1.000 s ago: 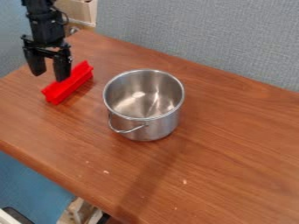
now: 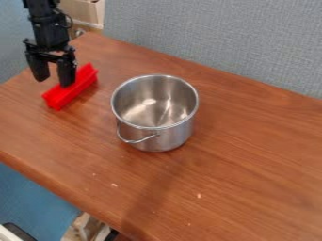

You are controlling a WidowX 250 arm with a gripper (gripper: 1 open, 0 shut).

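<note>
The black gripper (image 2: 52, 70) hangs at the top left of the camera view, its fingers open and pointing down, just above and beside the left part of a long red block (image 2: 71, 90). The block lies diagonally on the wooden table (image 2: 233, 169). Nothing shows held between the fingers. To the right of the block stands a large steel pot (image 2: 153, 112) with a wire handle hanging on its front side.
The right half and front of the tabletop are clear. A grey textured wall (image 2: 220, 38) runs along the back. The table's left edge borders a blue floor area (image 2: 25, 188).
The gripper has shifted very slightly at the top left. The red block has shifted slightly to the left, and the pot is where it was.
</note>
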